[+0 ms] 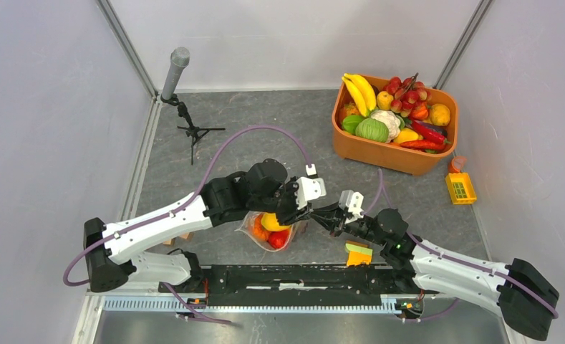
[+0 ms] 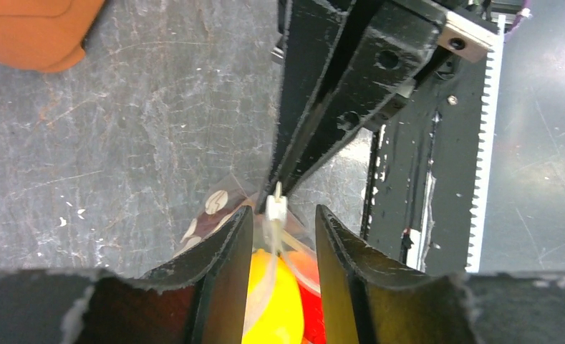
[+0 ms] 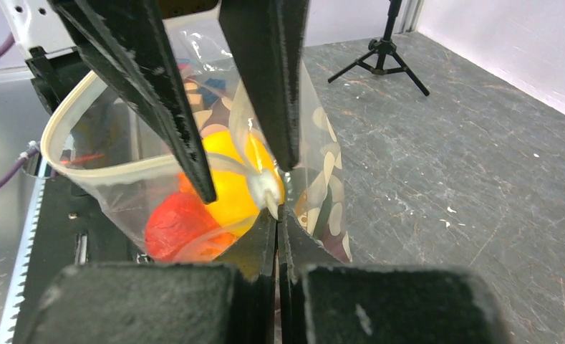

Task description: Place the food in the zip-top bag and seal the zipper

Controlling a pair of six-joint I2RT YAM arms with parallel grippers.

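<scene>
The clear zip top bag [image 1: 271, 249] stands open near the front, its mouth upward. Inside are a yellow food piece [image 3: 229, 188], a red one [image 3: 182, 226] and an orange one [image 1: 259, 231]. At the bag's right corner, my right gripper is shut on the thin whitish end of the zipper [image 3: 265, 188]. My left gripper reaches down over the same corner, its fingers apart on either side of that zipper end, not closed on it. From above, the two grippers meet and hide the corner.
An orange bin [image 1: 379, 152] full of produce stands at the back right, with a small yellow basket [image 1: 461, 188] near the right wall. A microphone stand [image 1: 186, 118] is at the back left. Centre-back floor is clear.
</scene>
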